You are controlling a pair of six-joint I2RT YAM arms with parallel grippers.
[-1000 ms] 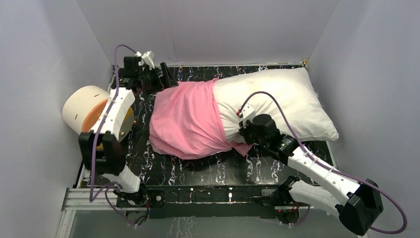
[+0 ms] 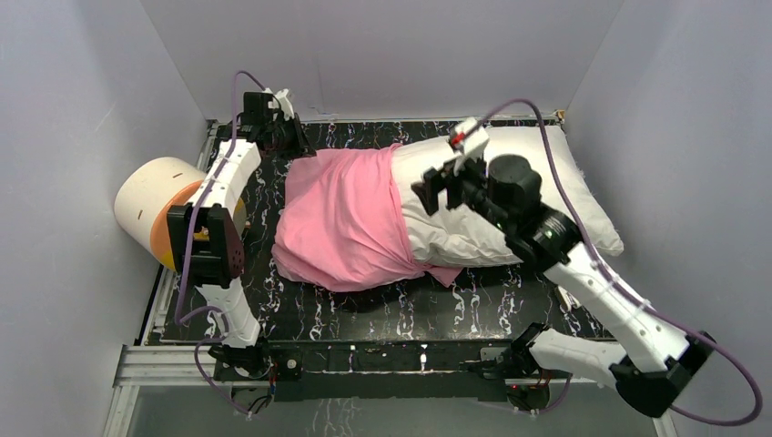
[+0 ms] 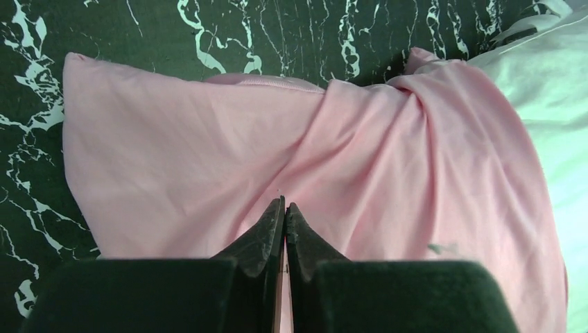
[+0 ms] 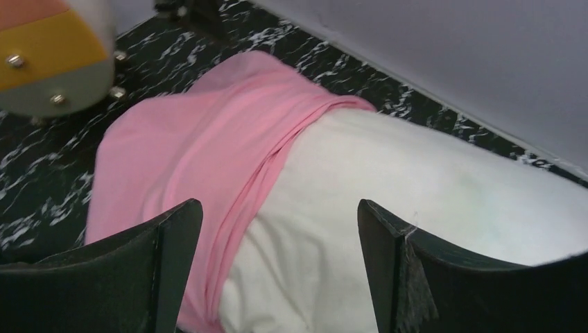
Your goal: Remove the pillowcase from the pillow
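The pink pillowcase (image 2: 341, 218) covers the left part of the white pillow (image 2: 537, 164); the pillow's right part is bare. At the case's upper left corner, my left gripper (image 2: 306, 148) is shut. In the left wrist view its fingertips (image 3: 277, 211) meet over the pink cloth (image 3: 194, 139), with no fold visibly pinched between them. My right gripper (image 2: 428, 191) is open above the bare pillow near the case's edge. Between its spread fingers the right wrist view shows white pillow (image 4: 312, 243) and the bunched pink edge (image 4: 263, 180), neither of them gripped.
A white and orange cylinder (image 2: 150, 200) stands at the left, close beside my left arm. Grey walls (image 2: 382, 55) enclose the back and sides. Bare dark marbled table (image 2: 382, 314) shows along the front and in a strip behind the pillow.
My left gripper has shut at the case's corner. Its fingers missed the pink cloth and came together with nothing between them. My right gripper has risen off the pillow's front edge and opened. The pillow and case look almost unmoved.
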